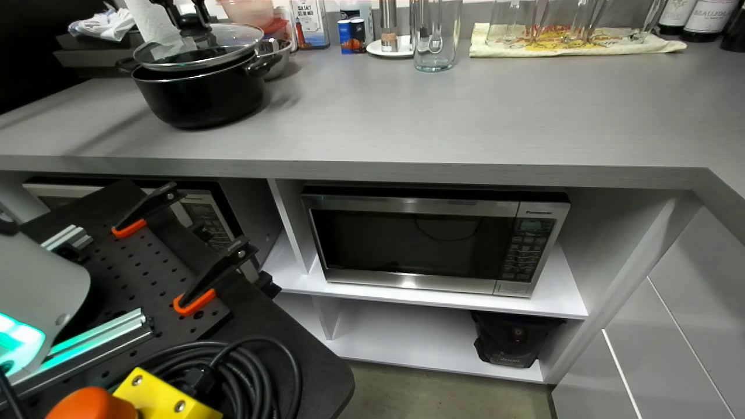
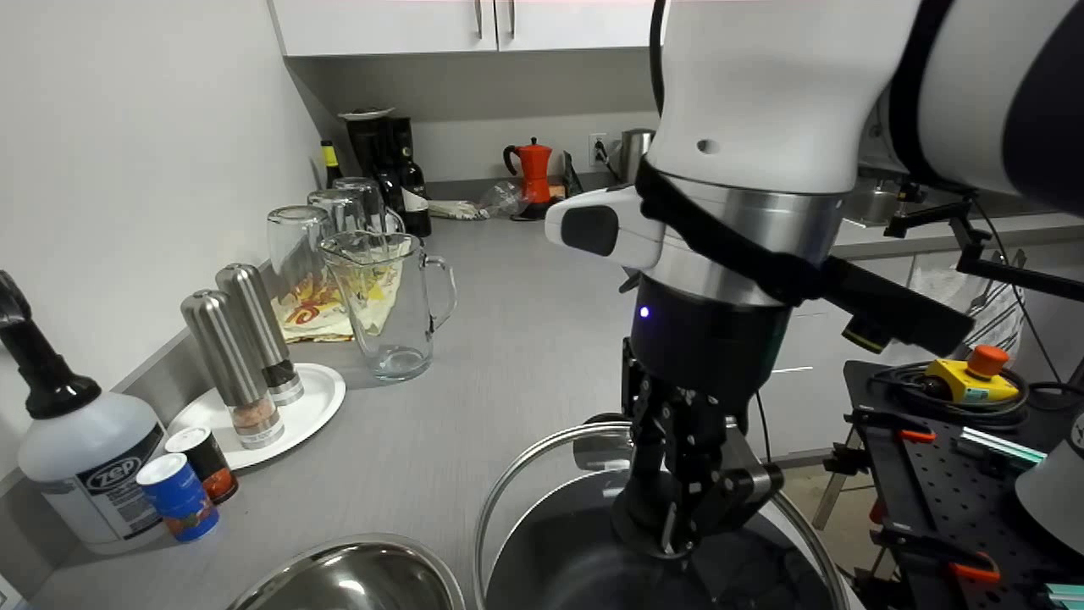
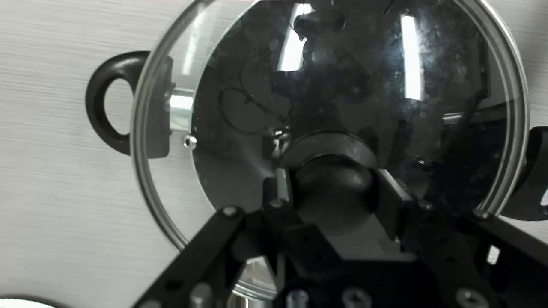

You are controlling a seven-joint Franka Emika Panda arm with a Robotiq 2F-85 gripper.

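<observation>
My gripper is shut on the round black knob of a glass lid. Below the lid is a black pot on the counter. In exterior view 1 the lid hangs just over the pot's mouth, slightly tilted, with a gap showing at the rim. Seen from the wrist, the lid sits off-centre, leaving counter visible through its left side. The pot's handle sticks out at the left. Exterior view 2 shows the gripper reaching straight down to the knob.
A steel bowl stands close beside the pot. Farther off are a white plate with two grinders, a glass pitcher and a spray bottle. The grey counter is clear in its middle and front.
</observation>
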